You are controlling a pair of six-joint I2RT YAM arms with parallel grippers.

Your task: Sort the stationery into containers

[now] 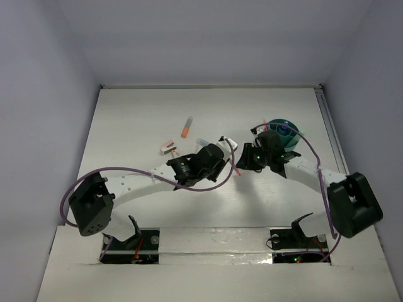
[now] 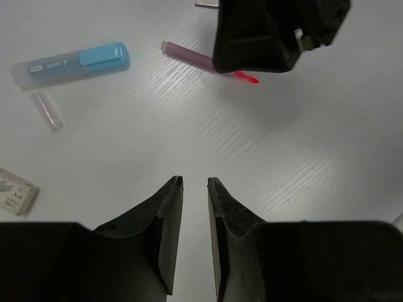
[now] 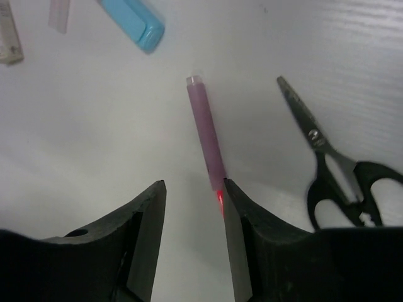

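Observation:
A pink pen with a red tip lies on the table, with my right gripper part open just over its tip end. Black scissors lie to its right in the right wrist view. My left gripper is over bare table, fingers slightly apart; what it holds, if anything, cannot be seen. A blue correction tape or glue stick, a small clear tube and an eraser lie nearby.
The green container with stationery stands at the back right, partly behind the right arm. An orange-tipped item lies at the back. The back left of the table is clear.

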